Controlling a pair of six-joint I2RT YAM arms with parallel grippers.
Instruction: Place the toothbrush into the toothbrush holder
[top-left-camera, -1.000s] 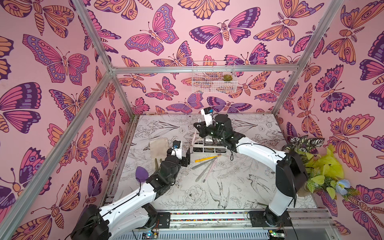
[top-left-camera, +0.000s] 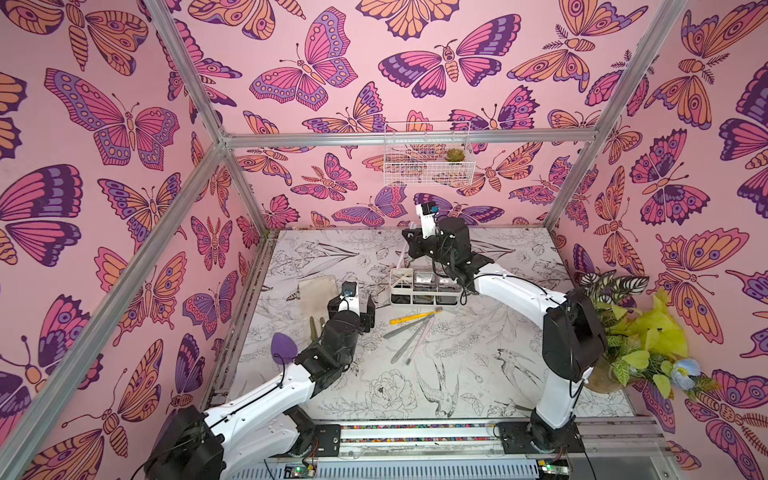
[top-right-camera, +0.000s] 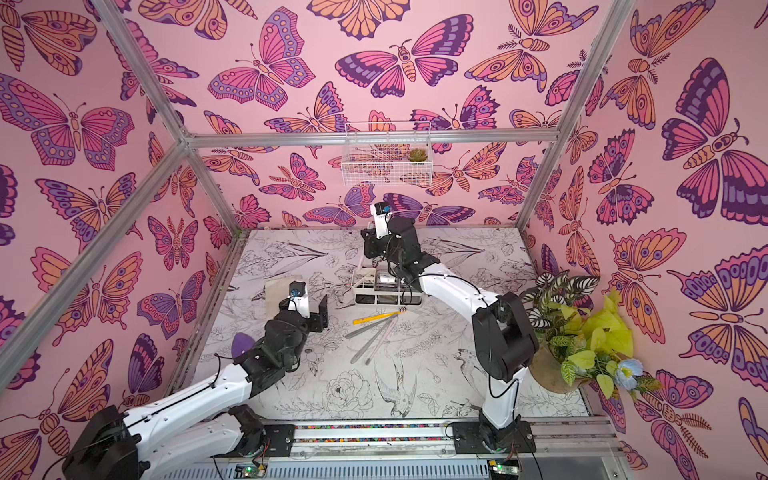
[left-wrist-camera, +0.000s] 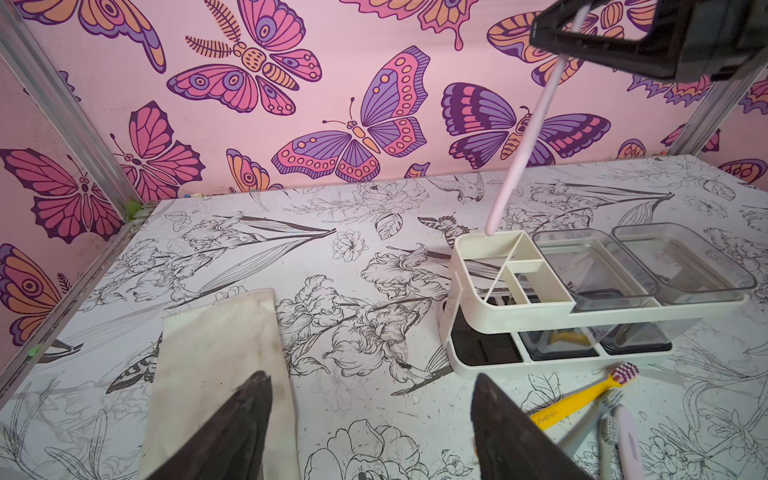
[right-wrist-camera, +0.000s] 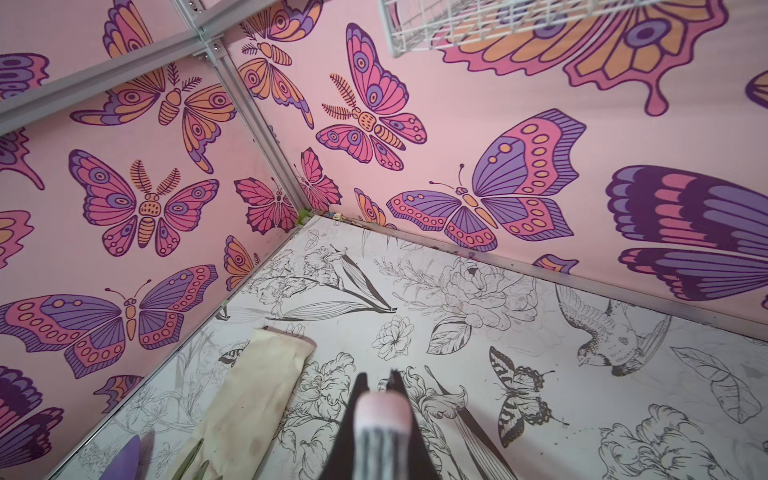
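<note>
High above the toothbrush holder (left-wrist-camera: 509, 305), my right gripper is shut on a pale pink toothbrush (right-wrist-camera: 382, 428). In the left wrist view the brush's handle (left-wrist-camera: 529, 148) slants down, its tip just over or at the holder's left back rim; contact is hard to tell. The holder is white, with small divided slots at left and two clear trays. My left gripper stands open, lower, left of the holder, with nothing between its fingers.
Several other toothbrushes (left-wrist-camera: 572, 404) lie before the holder. A beige cloth (left-wrist-camera: 214, 360) is at left, with a purple item (top-left-camera: 283, 347) nearby. A plant (top-left-camera: 656, 336) occupies the right edge; a wire basket (top-left-camera: 428, 172) hangs on the back wall. The back left table is clear.
My right gripper has moved toward the back and to the right with the pink toothbrush in it. The left arm has barely moved.
</note>
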